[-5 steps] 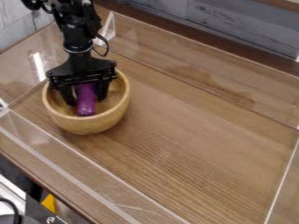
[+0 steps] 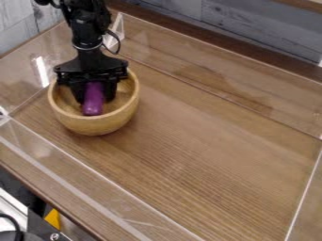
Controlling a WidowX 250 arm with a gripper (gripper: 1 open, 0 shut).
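Note:
My black gripper point(image 2: 92, 80) hangs down from the top left into a tan bowl point(image 2: 115, 120) on the wooden table. Inside the bowl lies an elongated purple object point(image 2: 93, 102), directly below and between my fingertips. The gripper appears closed on it, though the fingertips are partly hidden by the bowl and dark against it.
The wooden table point(image 2: 214, 151) is clear to the right and in front of the bowl. A grey wall is at the far left, and the table's edge runs along the lower left, with a small yellow thing beyond it.
The gripper and bowl have shifted slightly toward the back of the table over the last second, with the purple object staying inside the bowl.

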